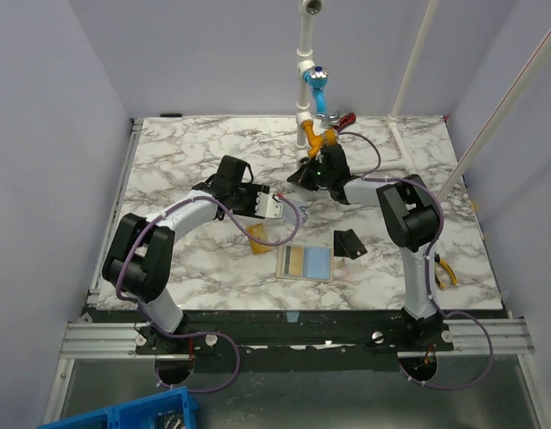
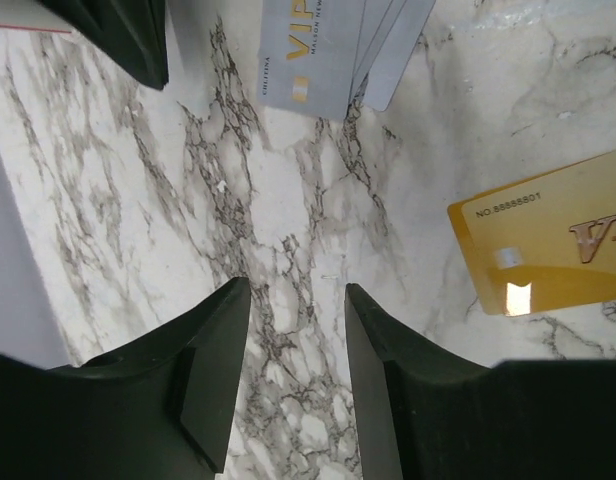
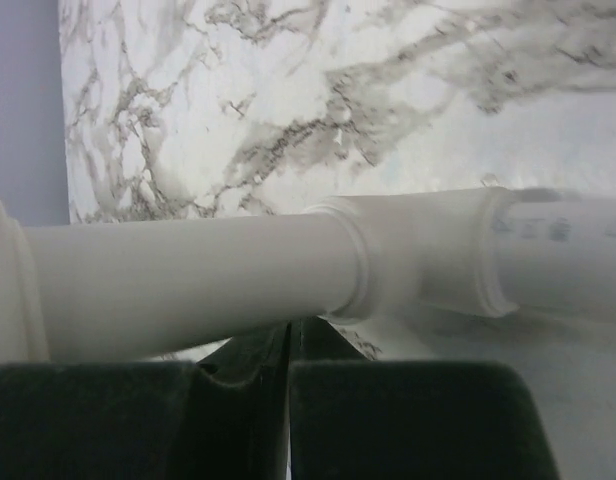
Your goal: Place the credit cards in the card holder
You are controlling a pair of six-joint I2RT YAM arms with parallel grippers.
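Observation:
Silver-grey VIP cards (image 2: 306, 58) lie fanned and overlapping on the marble, at the top of the left wrist view. Gold cards (image 2: 553, 235) lie flat to their right, and appear in the top view (image 1: 258, 239) at the table's middle. My left gripper is open above bare marble, its fingers apart with nothing between them. The flat open case (image 1: 304, 263), with striped beige and blue halves, looks like the card holder. My right gripper is shut with nothing visible between its fingertips, close to a white pipe; its dark tip shows at the left wrist view's upper left.
White pipes (image 3: 208, 275) run along the table behind the cards, with an upright pipe carrying an orange valve (image 1: 318, 140). Dark flat items (image 1: 349, 244) lie right of the case. Yellow-handled pliers (image 1: 446, 271) sit at the far right. Front-left marble is clear.

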